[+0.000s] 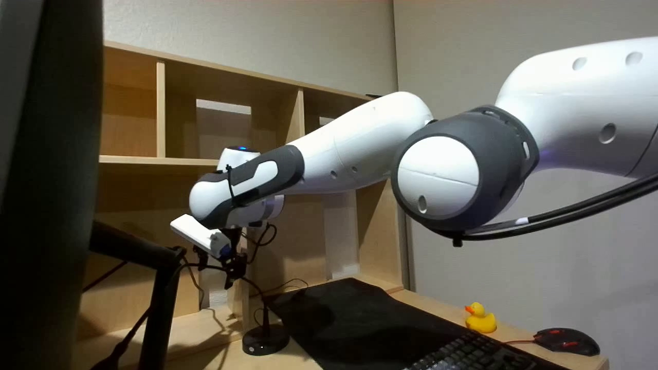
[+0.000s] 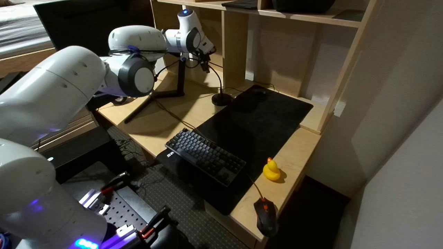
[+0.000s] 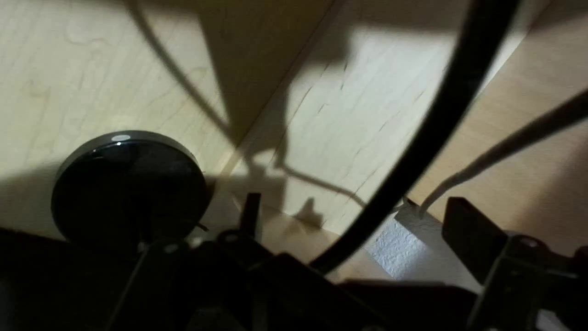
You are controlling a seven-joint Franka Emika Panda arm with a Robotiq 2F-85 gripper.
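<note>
A black gooseneck device, perhaps a lamp, stands on a round base [image 2: 222, 99] on the desk, left of the black mat. Its thin neck [image 2: 218, 76] rises from the base to my gripper [image 2: 206, 68], then seems to run on leftward to a drooping end [image 1: 117, 356] near the monitor stand. The wrist view has the base [image 3: 129, 190] at lower left, and my gripper is open there, its dark fingers [image 3: 474, 237] wide apart. A thick black strand [image 3: 419, 143], likely the neck, crosses the gap between them; contact cannot be judged.
A monitor stand [image 2: 181, 79] rises close left of the gripper, and the wooden shelf unit [image 1: 130, 160] stands behind. On the desk are a black mat [image 2: 257, 120], keyboard [image 2: 205, 153], yellow duck [image 2: 272, 170] and mouse [image 2: 265, 217]. Much of the mat is clear.
</note>
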